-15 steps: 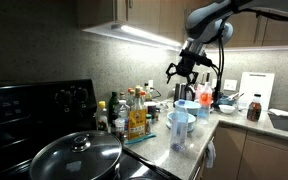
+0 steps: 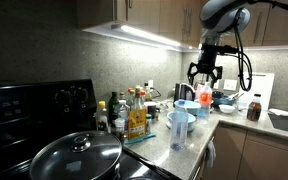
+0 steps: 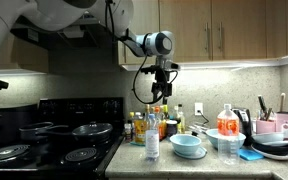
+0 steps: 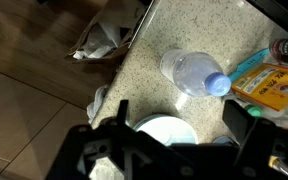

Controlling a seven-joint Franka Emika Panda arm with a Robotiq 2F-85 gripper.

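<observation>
My gripper (image 2: 202,76) hangs above the counter, pointing down over the area of the bowls. In the wrist view the gripper is open, its fingers wide apart and nothing between them. A clear bottle with a blue cap (image 4: 196,74) is ahead of the fingers there; it stands upright near the counter's front edge as the clear bottle (image 3: 152,136) in exterior view 2. Partly under the gripper in the wrist view is a white bowl (image 4: 167,129). Light blue bowls (image 3: 188,146) stand stacked on the counter.
A pink-labelled bottle (image 3: 228,136) stands near the bowls. Several sauce bottles (image 2: 137,115) crowd the wall side. On the stove sits a lidded black pan (image 2: 76,157). A towel (image 2: 210,155) hangs at the counter front. Upper cabinets (image 3: 189,45) stand behind the arm.
In exterior view 1 my gripper has moved to the right, still high above the counter. The bottles and bowls have not visibly moved.
</observation>
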